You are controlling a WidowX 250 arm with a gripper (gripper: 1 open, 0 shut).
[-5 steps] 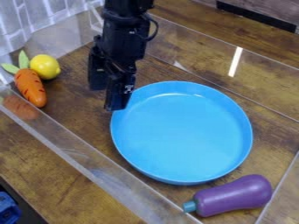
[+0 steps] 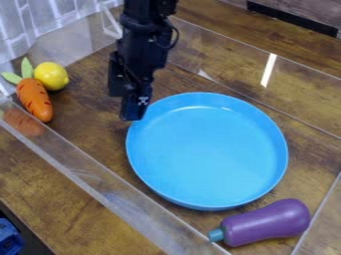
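My black gripper point(image 2: 131, 96) points down at the wooden surface, open, just beyond the upper left of a blue plate point(image 2: 205, 151); I see nothing held in it. An orange toy carrot point(image 2: 36, 98) with green leaves lies at the left, beside a yellow lemon point(image 2: 51, 75). A purple toy eggplant point(image 2: 266, 223) with a green stem lies at the lower right, apart from the plate.
Clear low walls point(image 2: 94, 179) bound the wooden work area point(image 2: 266, 90). A dark blue object point(image 2: 7, 237) sits at the bottom left corner, outside the wall. Bare wood shows at the upper right.
My gripper has shifted very slightly to the right and its pose has changed a little. The plate, carrot, lemon and eggplant are where they were.
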